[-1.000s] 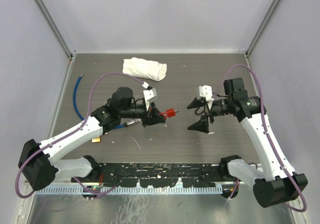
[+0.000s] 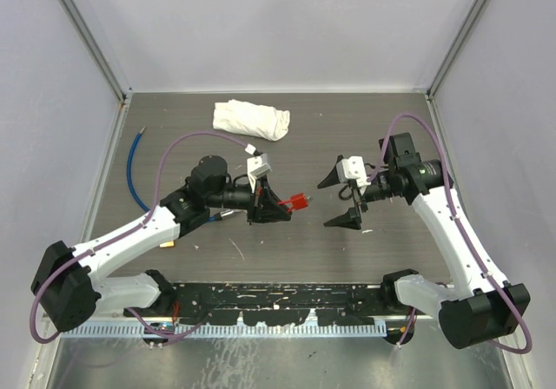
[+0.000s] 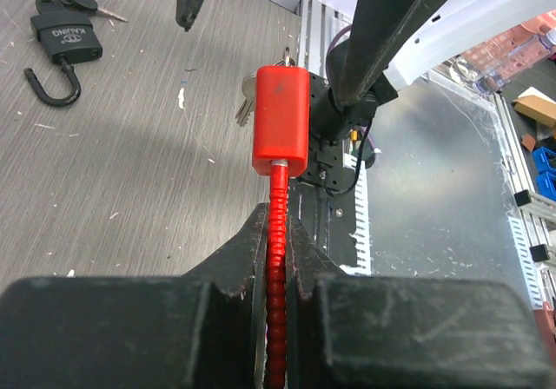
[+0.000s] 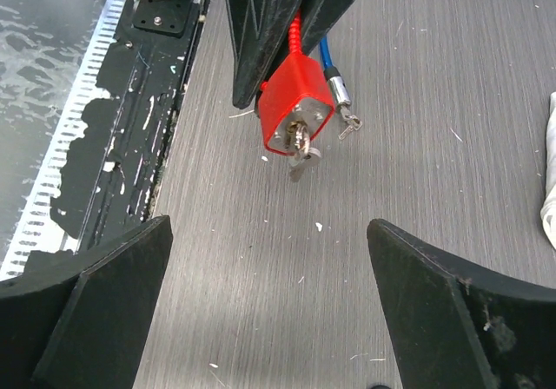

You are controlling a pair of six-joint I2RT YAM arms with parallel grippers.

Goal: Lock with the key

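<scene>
A red padlock (image 2: 298, 201) is held up above the table, its red shackle (image 3: 276, 276) pinched between the fingers of my left gripper (image 2: 281, 207). From the lock's far face stick the keys (image 4: 301, 150), hanging down from the keyhole side in the right wrist view. My right gripper (image 2: 334, 205) faces that end from the right, open, with nothing between its fingers. A gap of bare air separates its fingertips from the keys. How deep the key sits in the lock is hidden.
A black padlock (image 3: 65, 37) with its own keys lies on the table. A blue cable lock (image 2: 132, 168) curves at the left, its metal end (image 4: 339, 89) below my left gripper. A white cloth (image 2: 252, 120) lies at the back. Clear table stretches between these.
Over the last second the red padlock and left gripper have shifted slightly forward. The right gripper has edged left toward the padlock, staying open; the lock stays in the left gripper.
</scene>
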